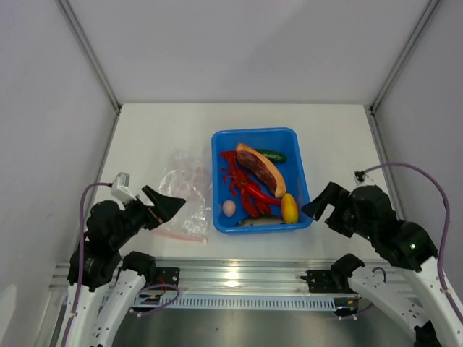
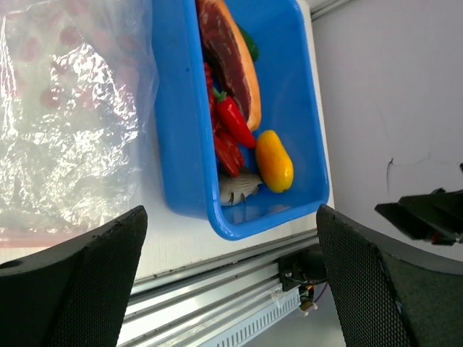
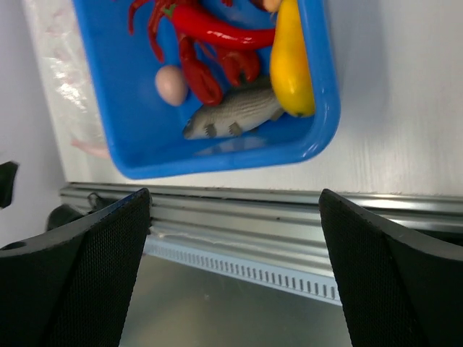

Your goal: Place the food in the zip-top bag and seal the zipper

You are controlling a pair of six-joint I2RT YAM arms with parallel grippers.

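A blue bin (image 1: 217, 181) holds a meat slab (image 1: 260, 166), cucumber (image 1: 273, 155), red lobster (image 1: 242, 184), red pepper (image 2: 233, 117), egg (image 3: 171, 85), fish (image 3: 230, 116) and yellow mango (image 1: 289, 210). A clear zip bag (image 1: 181, 191) lies flat left of the bin, its red zipper edge toward the front. My left gripper (image 1: 160, 206) hovers over the bag's left part, open and empty. My right gripper (image 1: 324, 204) is open and empty just right of the bin's front corner; both wrist views show wide-spread fingers with nothing between.
The white table (image 1: 340, 137) is clear behind and right of the bin. Metal rails (image 1: 231, 271) run along the front edge, and grey walls close in the back and sides.
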